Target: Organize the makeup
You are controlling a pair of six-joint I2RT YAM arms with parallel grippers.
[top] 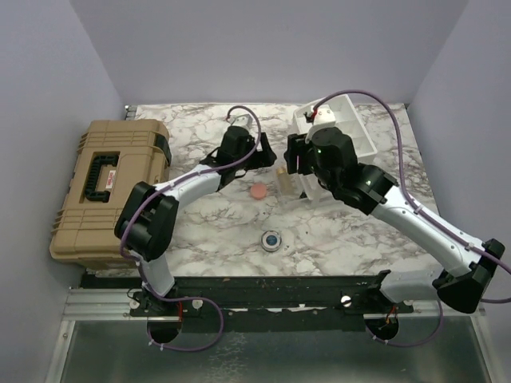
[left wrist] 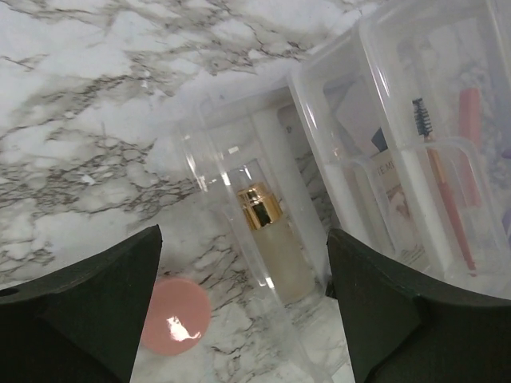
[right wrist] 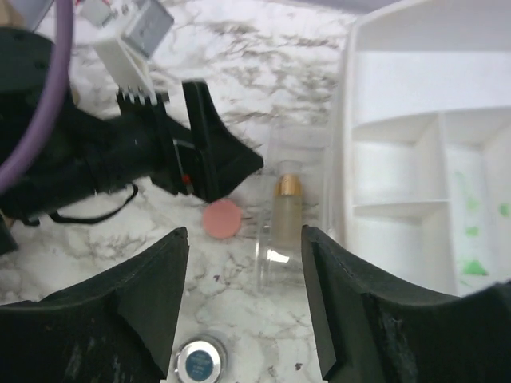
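A gold-capped bottle (left wrist: 279, 255) lies in a clear tray beside a white organizer (top: 351, 120) with compartments; the left wrist view shows a brush and pink items in clear sections. A pink round compact (top: 259, 191) and a silver round jar (top: 271, 241) lie on the marble table. My left gripper (top: 263, 155) is above the tray's left side, its fingers apart with nothing visible between them. My right gripper (top: 300, 154) is raised over the organizer's left edge, fingers apart, empty in its wrist view.
A tan hard case (top: 96, 215) fills the left of the table (top: 207, 247). The front middle and right of the marble are mostly clear.
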